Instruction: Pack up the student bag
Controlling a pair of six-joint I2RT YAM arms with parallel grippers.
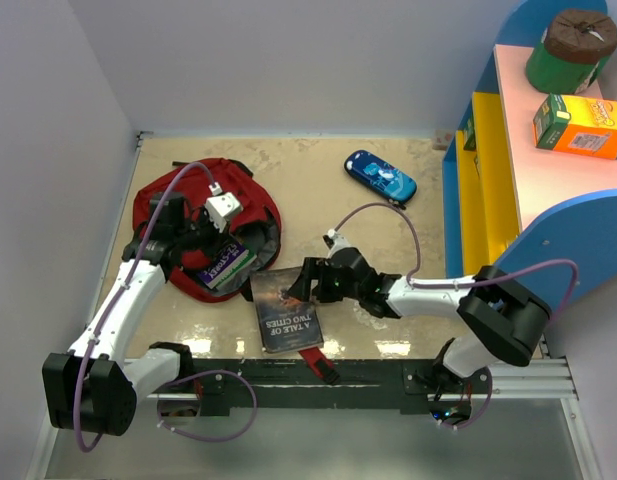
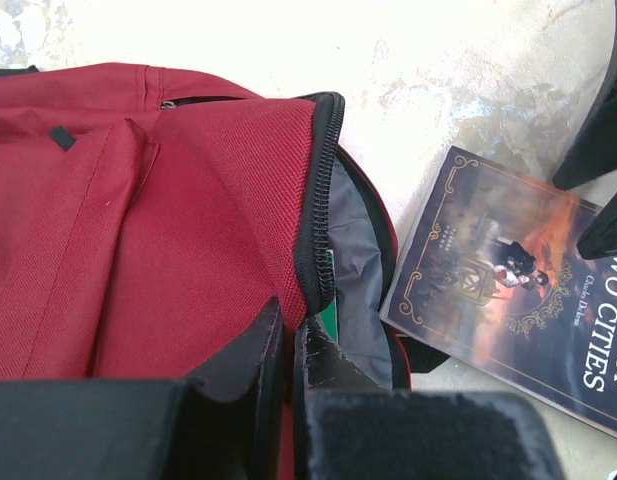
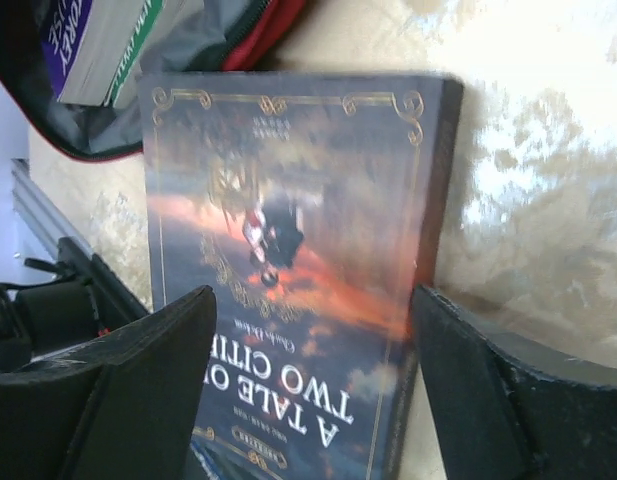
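Observation:
The red bag (image 1: pixel 253 205) lies on its back at the table's left, its mouth toward the lower right. Inside that mouth shows a purple book (image 1: pixel 227 264). My left gripper is shut on the zippered edge of the bag's red flap (image 2: pixel 238 180). A dark book, "A Tale of Two Cities" (image 1: pixel 288 322), lies flat beside the bag, its upper end by the opening. Over this book is my right gripper, part open; its right finger (image 3: pixel 438 330) is against the book's side edge, the left finger (image 3: pixel 193 320) above the cover.
A blue pencil case (image 1: pixel 381 178) lies at the back right. A blue, yellow and pink shelf (image 1: pixel 513 160) stands on the right, with an orange box (image 1: pixel 580 125) on top. A red strap (image 1: pixel 319 364) reaches over the table's front edge. The table's back middle is clear.

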